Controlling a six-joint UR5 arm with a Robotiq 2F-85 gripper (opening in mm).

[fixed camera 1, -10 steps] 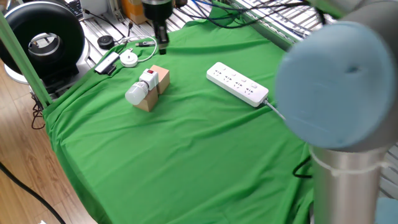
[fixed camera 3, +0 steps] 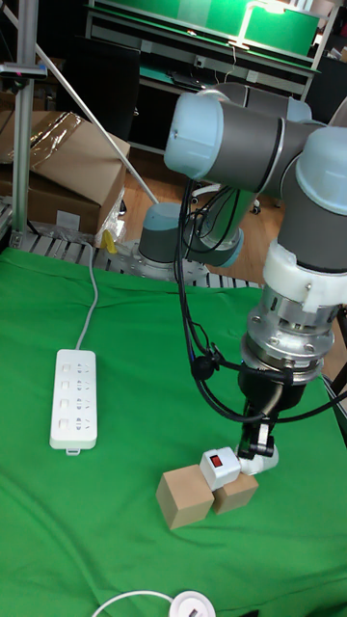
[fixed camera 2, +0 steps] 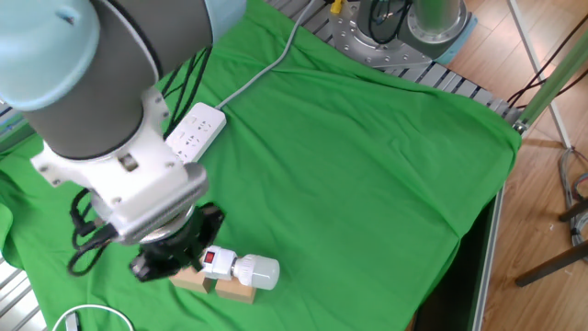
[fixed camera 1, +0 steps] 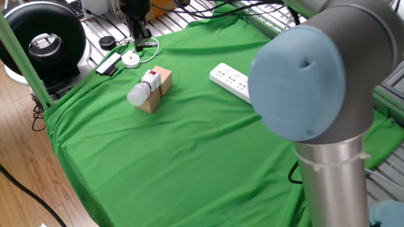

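Observation:
A white bulb holder with a red switch and a frosted bulb point(fixed camera 1: 139, 94) lies across two tan wooden blocks point(fixed camera 1: 163, 81). The same bulb point(fixed camera 2: 257, 271) extends past the blocks in exterior view 2, and the holder point(fixed camera 3: 220, 467) rests on them in exterior view 3. My black gripper point(fixed camera 2: 176, 244) is above the cloth, its fingers point(fixed camera 2: 211, 222) spread apart. In exterior view 1 the gripper point(fixed camera 1: 144, 41) appears behind the blocks, apart from the holder. Nothing shows between its fingers. A white power strip point(fixed camera 3: 75, 399) lies on the cloth.
Green cloth point(fixed camera 1: 183, 164) covers the table, with wide bare areas. A round white puck point(fixed camera 1: 130, 59) with a cable and a small white device point(fixed camera 1: 108, 64) lie near its far edge. A black ring-shaped object point(fixed camera 1: 43, 44) stands beyond the left edge.
My gripper has moved left in exterior view 1 and turned, so its fingers show differently. The arm's blue joint has shifted left and covers part of the power strip. Bulb and blocks have not moved.

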